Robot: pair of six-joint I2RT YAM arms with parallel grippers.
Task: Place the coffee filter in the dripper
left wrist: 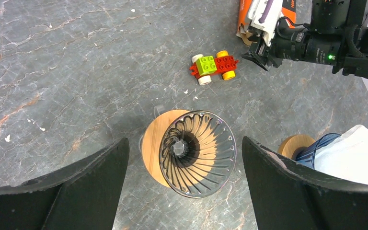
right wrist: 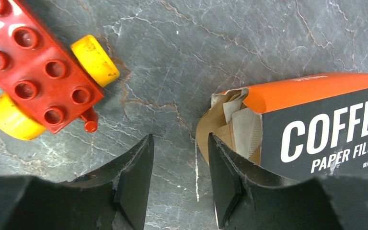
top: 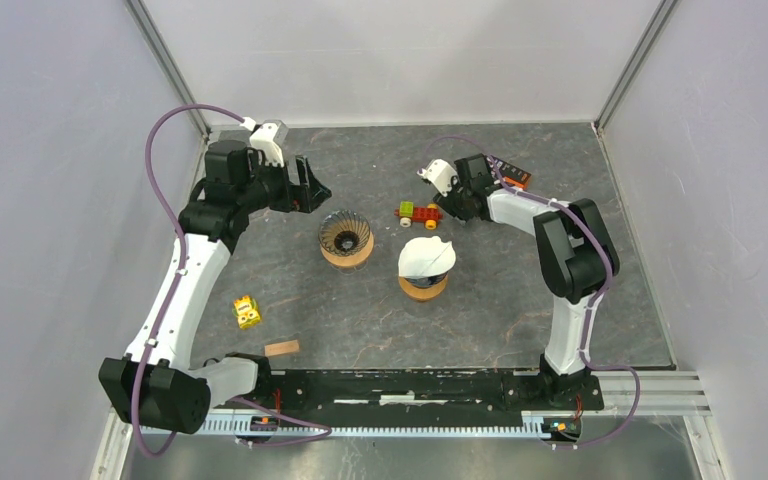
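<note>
A clear ribbed dripper (left wrist: 196, 153) on a wooden base sits below my open left gripper. A second holder (top: 423, 287) carries white paper filters (top: 426, 254). My right gripper is part open, low beside the torn end of an orange and black coffee paper filter box (right wrist: 326, 129), with folded filters showing inside. Its right finger overlaps the box's open end in the right wrist view; whether it touches cannot be told.
A red toy car (top: 420, 215) lies just left of the right gripper. A yellow toy (top: 247, 311) and a wooden strip (top: 282, 348) lie front left.
</note>
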